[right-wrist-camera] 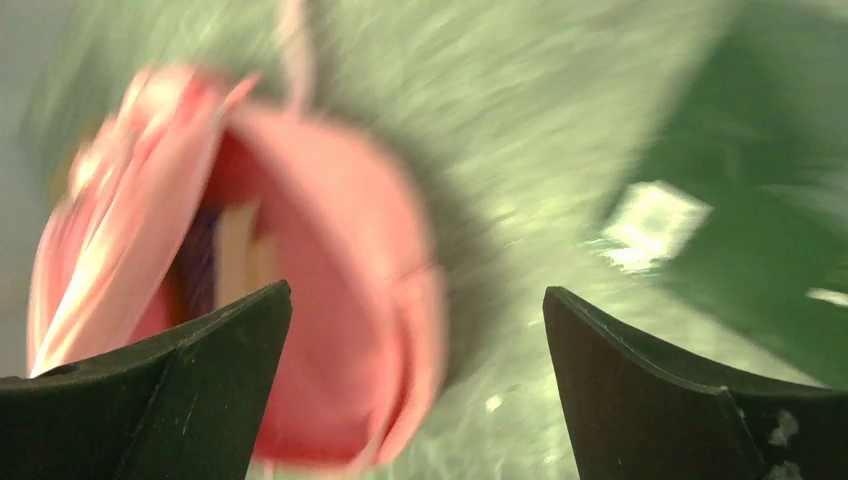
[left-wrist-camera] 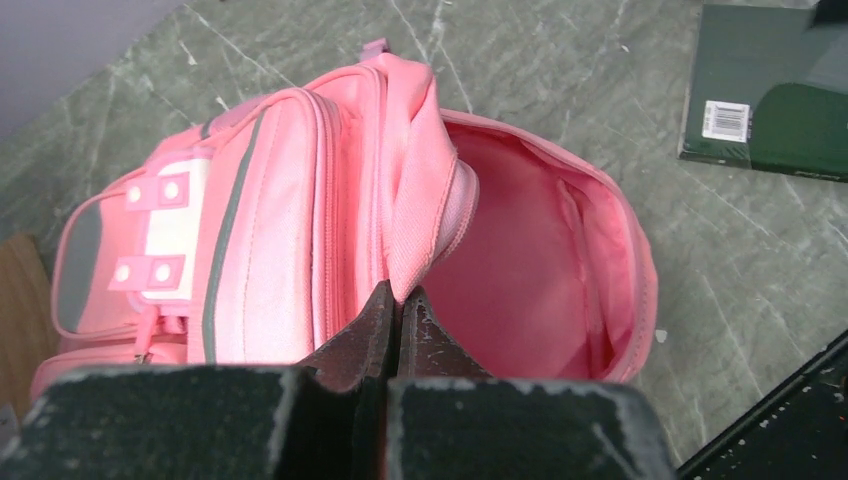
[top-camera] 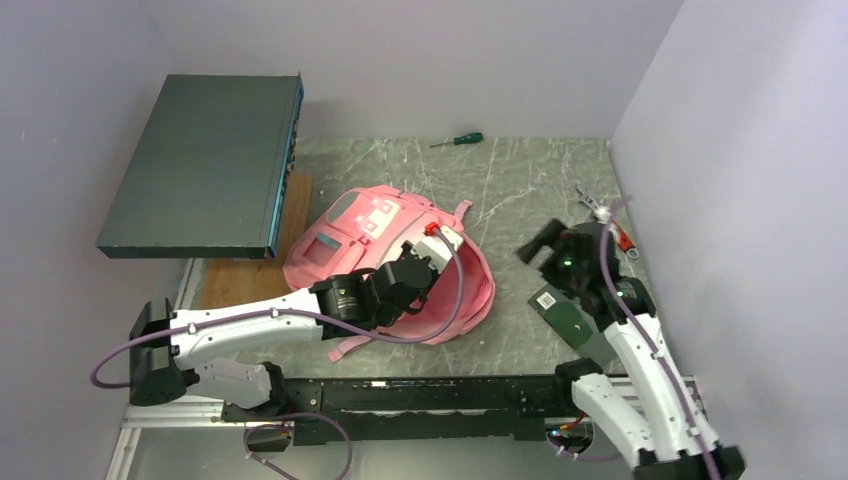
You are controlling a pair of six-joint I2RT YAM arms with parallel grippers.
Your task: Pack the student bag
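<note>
The pink bag (top-camera: 345, 225) lies on the table with its main compartment open to the right. My left gripper is shut with the cloth of the bag's opening edge (left-wrist-camera: 425, 200) pinched at its fingertips. Inside the bag, the blurred right wrist view shows a tan object (right-wrist-camera: 235, 255) beside a dark one (right-wrist-camera: 200, 255). My right gripper stands open, right of the bag, with nothing between its fingers. A dark green book with a white label (top-camera: 562, 315) lies flat near the front right, partly hidden by the right arm.
A large dark box (top-camera: 200, 165) takes up the back left, above a wooden board (top-camera: 245, 285). A green screwdriver (top-camera: 466, 139) lies at the back. An orange-handled wrench (top-camera: 625, 240) is by the right wall, partly covered by the arm. The table's back middle is clear except for the green screwdriver.
</note>
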